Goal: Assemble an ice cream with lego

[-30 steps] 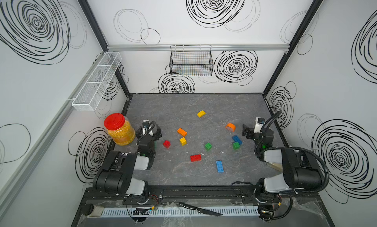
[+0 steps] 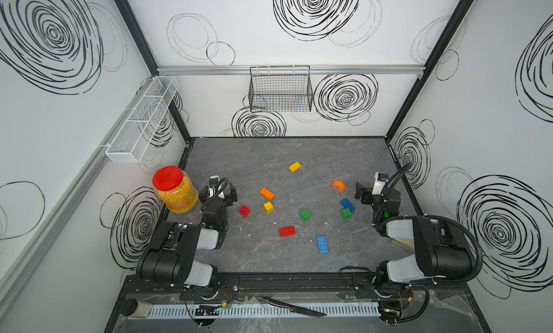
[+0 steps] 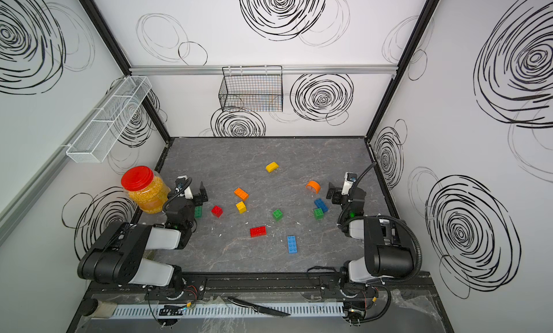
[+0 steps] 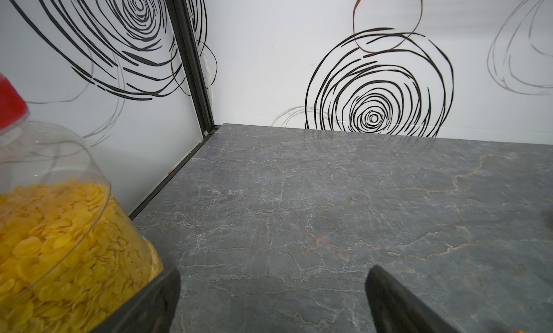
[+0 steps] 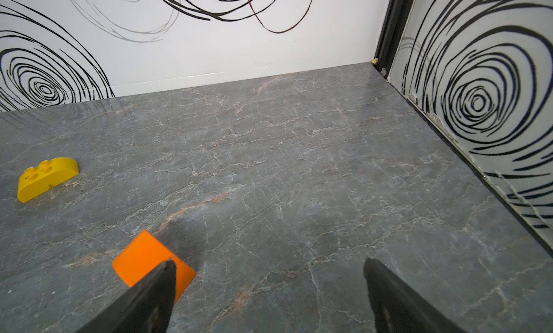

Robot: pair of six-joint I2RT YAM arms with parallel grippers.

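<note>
Loose lego bricks lie scattered over the grey table. A rounded yellow brick (image 2: 295,167) is farthest back, and an orange arched piece (image 2: 338,186) lies nearer the right arm. Left of the middle are an orange brick (image 2: 266,193), a small yellow brick (image 2: 268,207) and a small red brick (image 2: 244,211). A long red brick (image 2: 287,231), light blue brick (image 2: 322,244), dark blue brick (image 2: 348,204) and green bricks (image 2: 305,215) lie farther forward. My left gripper is open and empty at the left side. On the right, my right gripper is open, also empty.
A red-lidded jar of yellow flakes (image 2: 179,194) stands close beside the left gripper. Another green brick (image 3: 198,212) is partly hidden by the left arm. A wire basket (image 2: 280,94) hangs on the back wall. The table's back area is mostly free.
</note>
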